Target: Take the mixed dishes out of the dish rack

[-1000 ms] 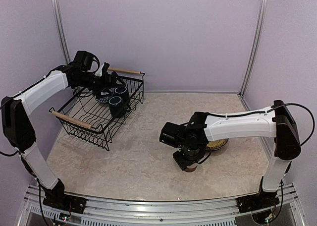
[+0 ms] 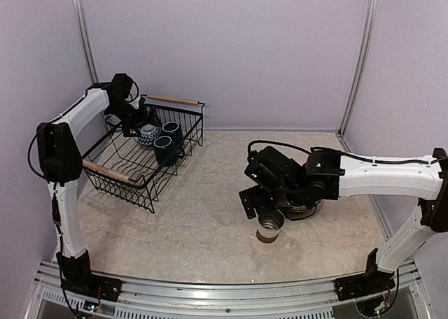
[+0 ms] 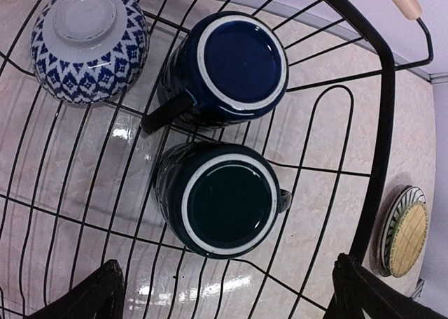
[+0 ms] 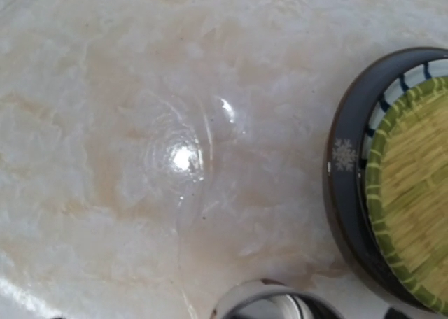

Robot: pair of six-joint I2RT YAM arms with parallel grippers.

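In the black wire dish rack an upside-down blue-and-white bowl, a navy mug and a dark green mug stand side by side, both mugs base up. My left gripper hovers over the rack near the bowl, its fingers wide open and empty. On the right of the table, my right gripper is open above the surface, close to a metal cup. Partly under that arm, a stack of plates topped by a woven tray shows best in the right wrist view.
Wooden handles cap the rack's ends. The table between rack and cup is bare. Walls close off the back and both sides, and a metal rail runs along the front.
The right gripper has risen away from the metal cup, uncovering it, and shifted back toward the plates. The left gripper drew left and came slightly lower over the rack; its elbow swung rightward.
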